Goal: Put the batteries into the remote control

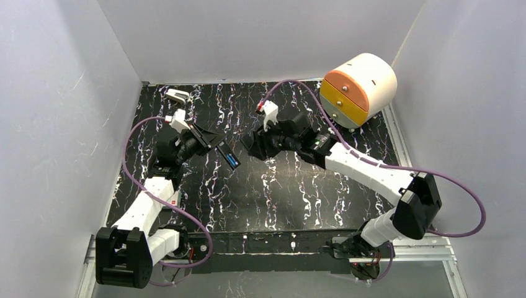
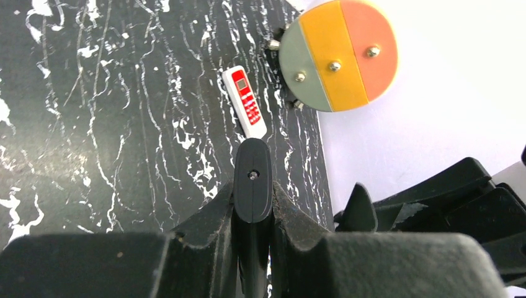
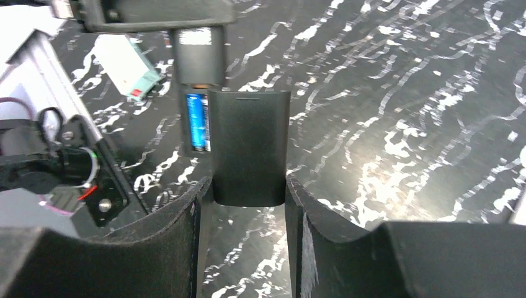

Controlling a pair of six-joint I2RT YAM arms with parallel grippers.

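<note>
A black remote with blue and light batteries in its bay is held by my left gripper, shut on it; in the left wrist view its dark end sits between the fingers. In the right wrist view a blue battery shows in the remote's bay. My right gripper is shut on a flat black battery cover, raised to the right of the remote and partly in front of it in that wrist view.
A multicoloured drawer cabinet stands back right, with a red-and-white remote near it. A white object lies back left, another pale box near the left front. The centre front of the marble table is clear.
</note>
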